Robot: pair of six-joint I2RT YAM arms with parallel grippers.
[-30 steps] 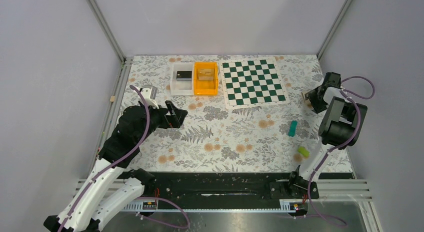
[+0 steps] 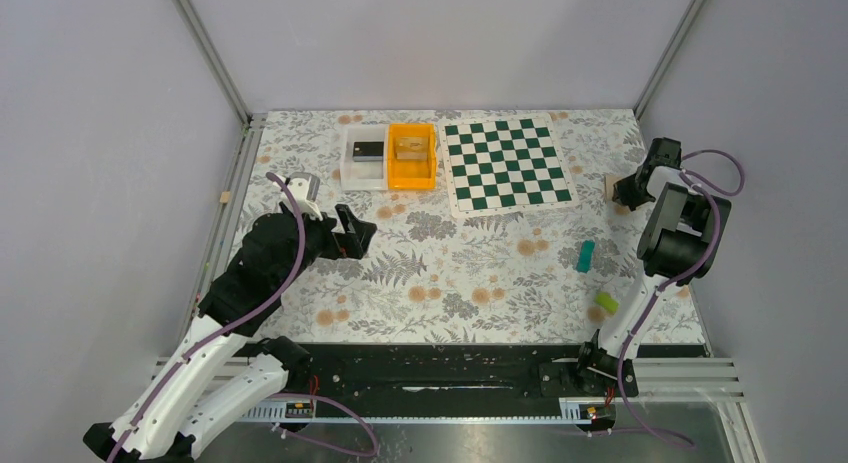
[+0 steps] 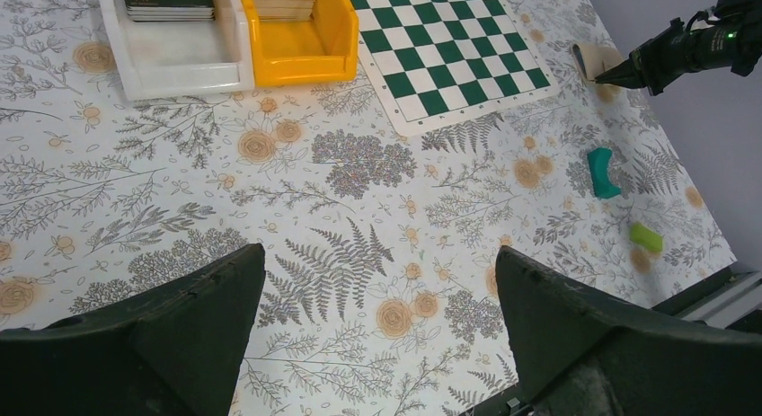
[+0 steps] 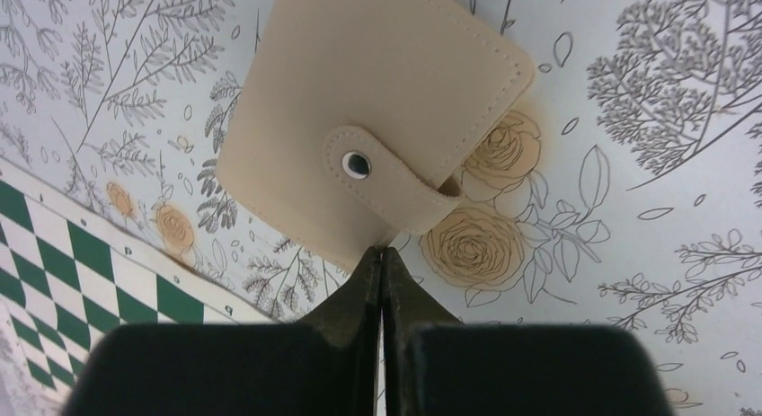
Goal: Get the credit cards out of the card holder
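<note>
The beige card holder (image 4: 377, 84) lies flat at the table's right side, its snap strap across the front; I see no cards. My right gripper is shut at its lower edge just below the strap, with nothing visible held between the fingertips. In the top view it partly covers the holder (image 2: 611, 183). My left gripper (image 2: 355, 233) is over the table's left part, open, its two fingers framing empty tablecloth in the left wrist view.
A white tray (image 2: 362, 178) and orange tray (image 2: 412, 178) hold card stacks at the back. A checkered mat (image 2: 508, 165) lies right of them. A teal piece (image 2: 586, 256) and green piece (image 2: 606, 302) sit at front right; the middle is clear.
My right arm has shifted slightly toward the back over the last second, uncovering a bit more of the card holder. Just now my right gripper closed at the holder's lower edge but didn't get hold of it. The left arm has barely moved.
</note>
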